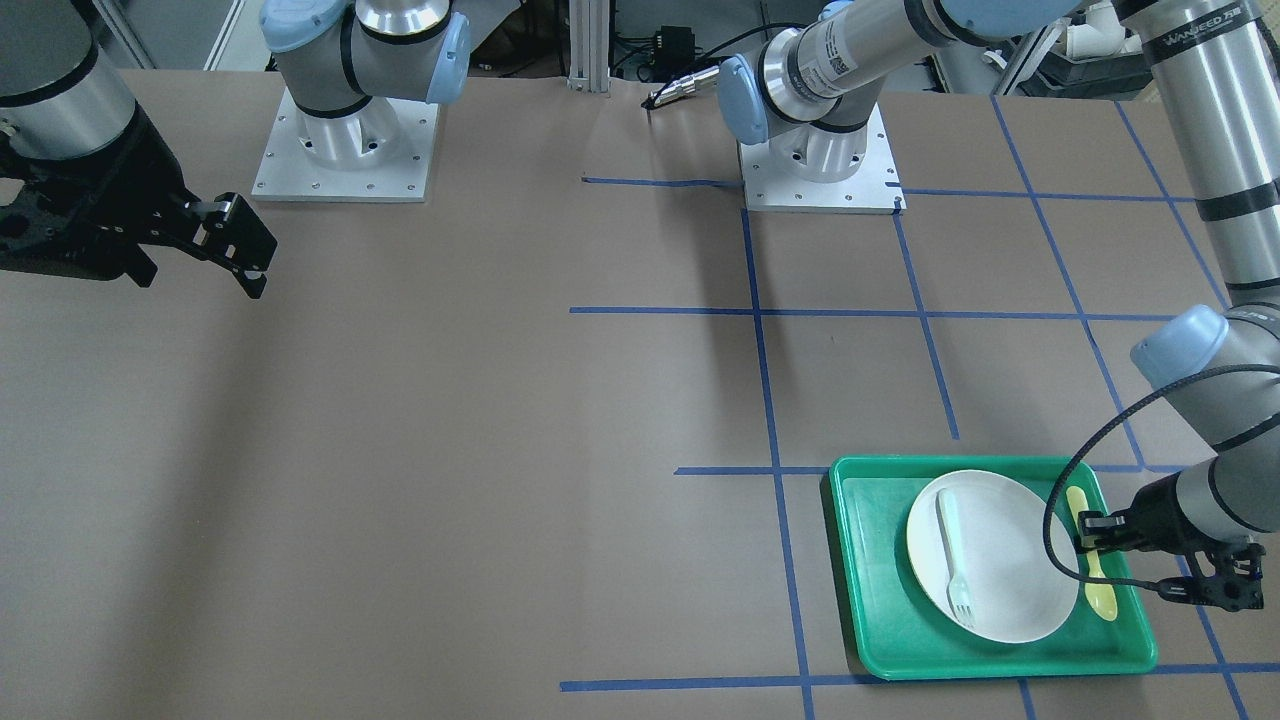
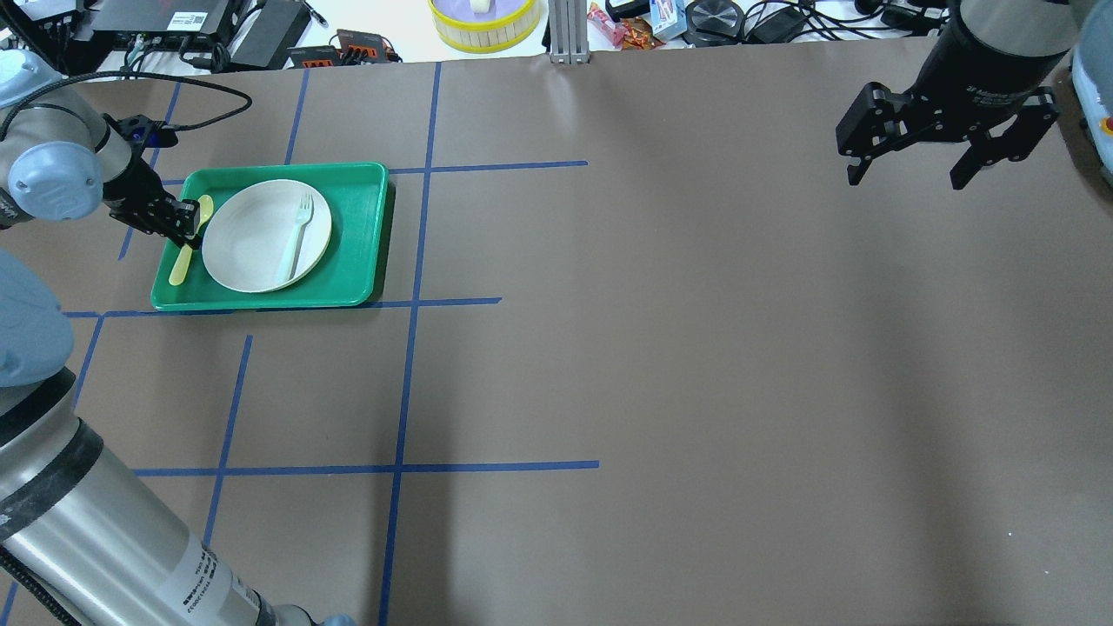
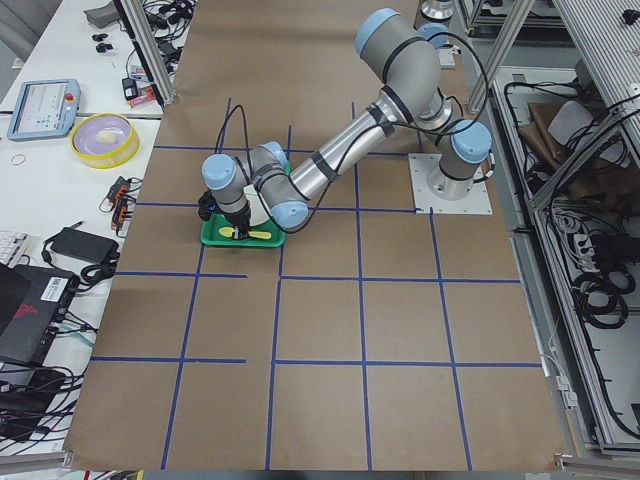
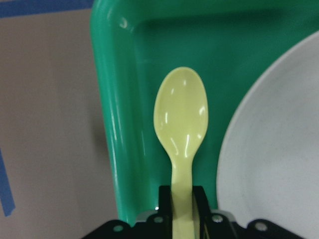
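A yellow spoon (image 4: pixel 180 119) is held by its handle in my gripper, shut on it, at the side of the green tray (image 1: pixel 864 564) (image 2: pixel 355 229) beside the white plate (image 1: pixel 996 552) (image 2: pixel 250 240). In the wrist view the spoon's bowl lies over the tray floor, left of the plate; whether it rests on the floor I cannot tell. A pale fork (image 1: pixel 956 552) lies on the plate.
Another arm's black gripper (image 2: pixel 939 125) hangs over the far side of the table. The two arms' bases stand at the back in the front view. The middle of the table is clear.
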